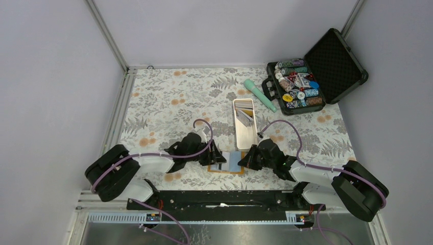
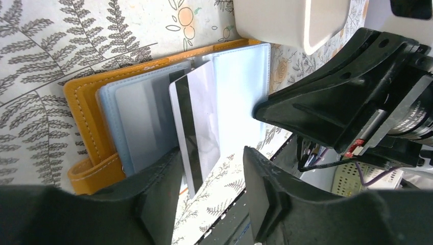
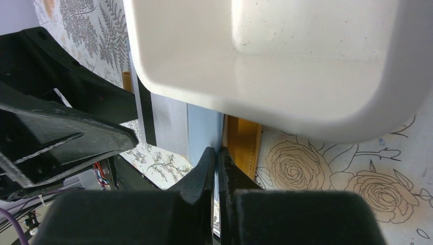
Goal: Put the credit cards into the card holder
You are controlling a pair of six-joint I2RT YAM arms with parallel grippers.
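Observation:
The tan card holder (image 2: 81,104) lies opened on the table, its pale blue clear sleeves (image 2: 242,92) showing. A whitish card (image 2: 204,104) with a black stripe stands tilted at one sleeve, its near end sticking out; how deep it sits is unclear. Around that end my left gripper is spread, with a clear gap between card and right finger. In the right wrist view, my right gripper has its fingertips closed on the thin edge of the blue sleeve (image 3: 203,130). The card (image 3: 168,122) also shows there, beyond the sleeve edge.
Just behind the holder is a white tray (image 1: 246,138) with several cards (image 1: 245,116) at its far end. A green microphone-like object (image 1: 260,95) and an open black case (image 1: 296,84) lie farther back right. The table's left side is clear.

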